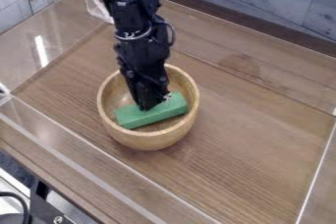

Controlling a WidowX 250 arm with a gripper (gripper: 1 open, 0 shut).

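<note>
A black robot arm [138,36] reaches down from the top centre into a light wooden bowl [148,141]. Its gripper [148,100] is low inside the bowl, just over or against a green rectangular block [148,116] lying there. The fingertips are dark and overlap, so I cannot tell whether they are open, shut or holding the block.
The bowl stands on a wooden table [256,144], clear to the right and behind. Pale grey wall boards run along the back, and black cables hang at the lower left edge.
</note>
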